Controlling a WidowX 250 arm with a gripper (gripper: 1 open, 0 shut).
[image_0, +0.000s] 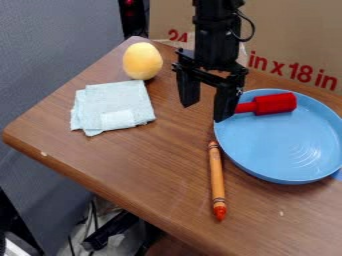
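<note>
My black gripper (203, 97) hangs in the upper middle of the view, fingers apart and open, over the wooden table just left of a blue plate (281, 151). A red cylindrical object (275, 103) lies on the plate's back part, partly behind the gripper. An orange crayon (217, 184) lies below the gripper, beside the plate. A folded pale cloth (110, 106) is to the left, with a yellow rounded object (142, 61) behind it.
The wooden table (127, 170) is clear at the front left, with its edge dropping to floor and cables. A cardboard box (294, 40) stands along the back.
</note>
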